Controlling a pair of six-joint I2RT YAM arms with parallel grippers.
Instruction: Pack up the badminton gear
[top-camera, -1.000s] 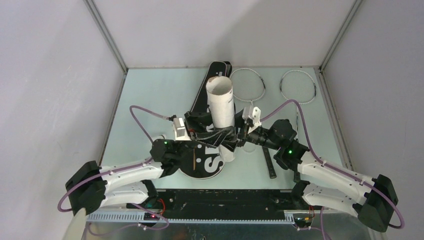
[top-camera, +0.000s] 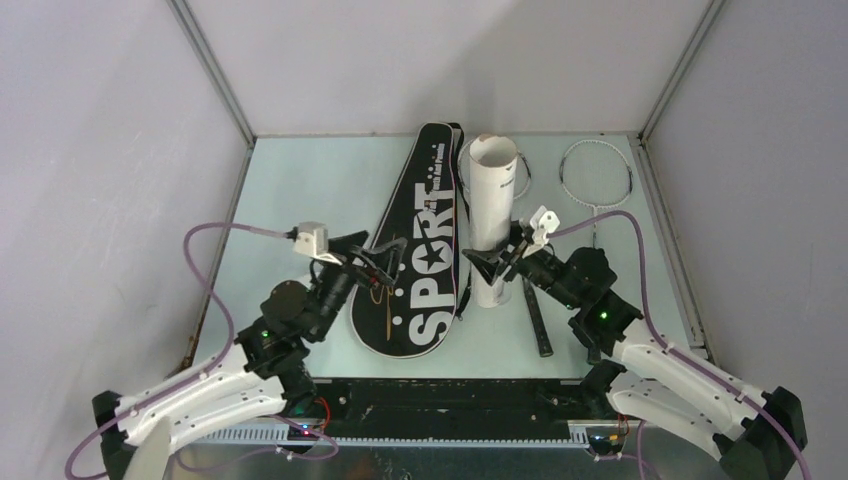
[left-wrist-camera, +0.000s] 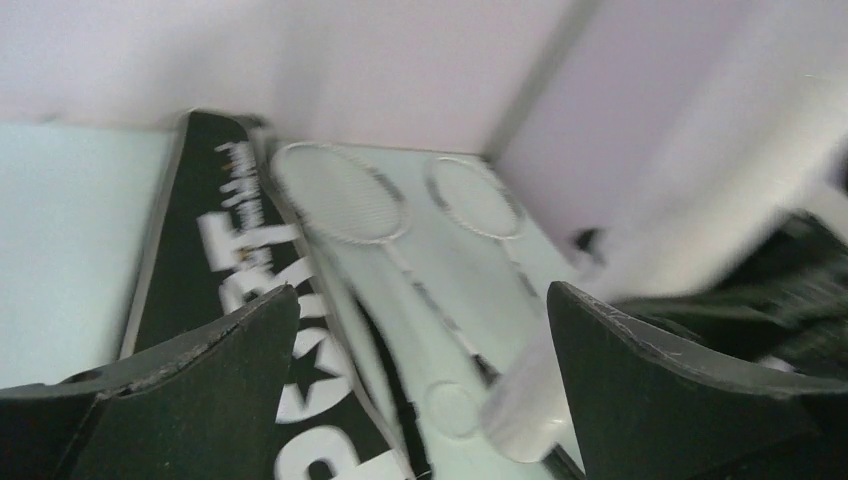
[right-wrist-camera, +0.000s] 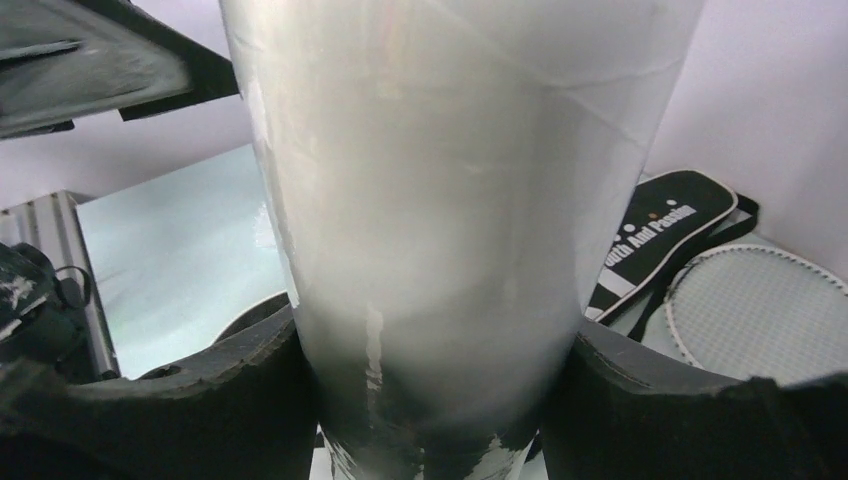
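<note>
A tall white shuttlecock tube (top-camera: 491, 180) stands upright at centre, with my right gripper (top-camera: 487, 262) shut on it; it fills much of the right wrist view. My left gripper (top-camera: 385, 262) is open over the lower part of the black SPORT racket bag (top-camera: 405, 300), apart from the tube. Two rackets lie on the table right of the bag: the far-right one (top-camera: 597, 207) and another (top-camera: 540, 325), partly hidden behind the tube.
The pale table (top-camera: 300, 180) shows on the left of the bag. Walls and metal rails (top-camera: 665, 235) close the sides and back. A dark strip runs along the front edge.
The tube has moved right and away from the bag with my right gripper. My left gripper has let go of it and drawn back to the left.
</note>
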